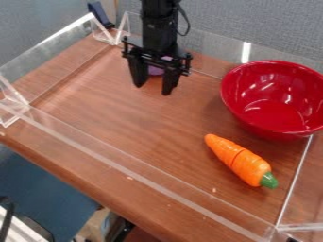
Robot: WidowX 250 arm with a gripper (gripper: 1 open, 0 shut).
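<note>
My black gripper hangs over the back middle of the wooden table, its two fingers apart. Just behind it a purple object is partly hidden by the gripper; I cannot tell its shape. A red bowl sits at the back right, and an orange toy carrot with a green tip lies in front of it.
Clear plastic walls edge the wooden table. The left and middle of the surface are bare. A grey wall stands behind.
</note>
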